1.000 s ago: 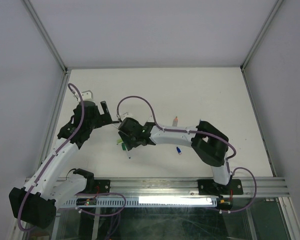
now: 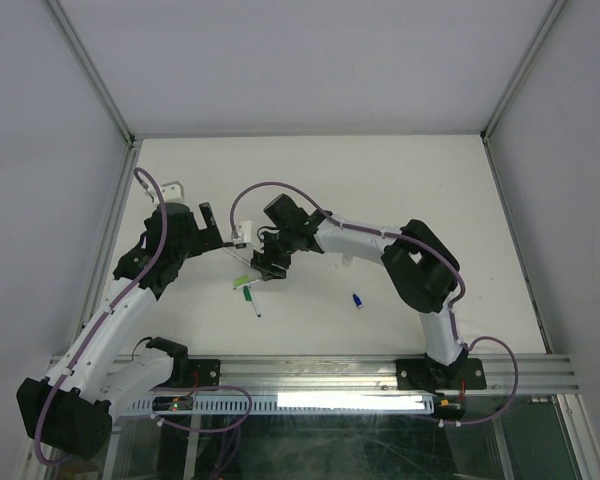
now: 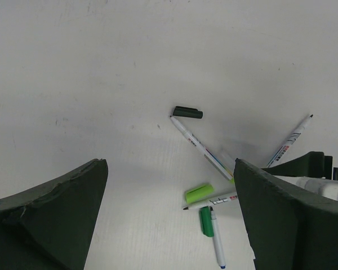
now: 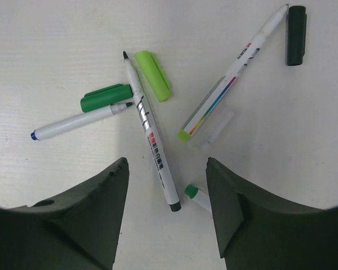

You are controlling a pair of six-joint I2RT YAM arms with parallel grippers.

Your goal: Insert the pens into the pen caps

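Note:
My left gripper point(image 2: 210, 228) stands open left of the loose markers, its fingers empty. My right gripper hangs over the group, fingers apart with nothing held, above the black-ended pen point(image 4: 152, 143). A rainbow-label pen point(image 4: 211, 104) lies near the dark cap point(image 4: 296, 35) and a clear cap point(image 4: 219, 127). The lime cap point(image 4: 153, 75) and green cap point(image 4: 106, 97) lie near the blue-ended pen point(image 4: 73, 122). A green-tipped item point(image 4: 198, 196) is partly hidden by a right finger.
A small blue item point(image 2: 357, 300) lies on the white table point(image 2: 410, 180) toward the front right. The back of the table is clear. Walls bound the sides and back.
My right gripper and arm have shifted toward the back of the table, after moving rightward earlier. The left arm has not visibly moved.

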